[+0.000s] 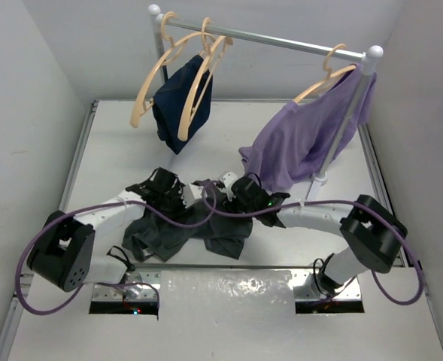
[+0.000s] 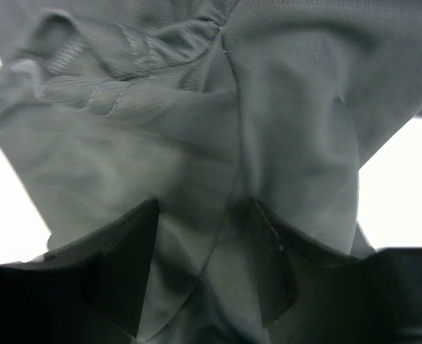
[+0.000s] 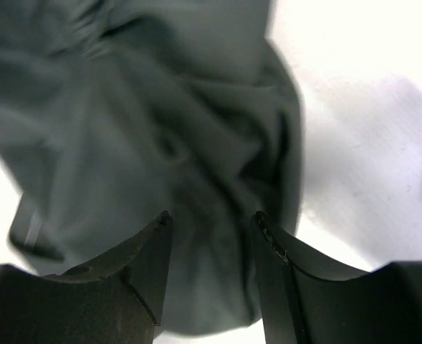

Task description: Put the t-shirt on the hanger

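A dark grey-green t-shirt [image 1: 225, 239] lies spread on the table between my arms, partly covered by them in the top view. My left gripper is over its left part, fingers part open with cloth below and between them. Over the shirt's right part is my right gripper, its fingers also apart above the fabric. Whether either one touches the cloth I cannot tell. Several wooden hangers hang from the rack's rail; two, one of them an outer hanger [image 1: 141, 90], are at the left, and the right hanger [image 1: 315, 90] bears a purple shirt.
The metal rail [image 1: 266, 39] spans the back. A dark navy garment [image 1: 180, 101] hangs at the left, and the purple shirt [image 1: 296, 147] hangs low near the right arm. White table surface [image 1: 116, 150] is clear at the left back.
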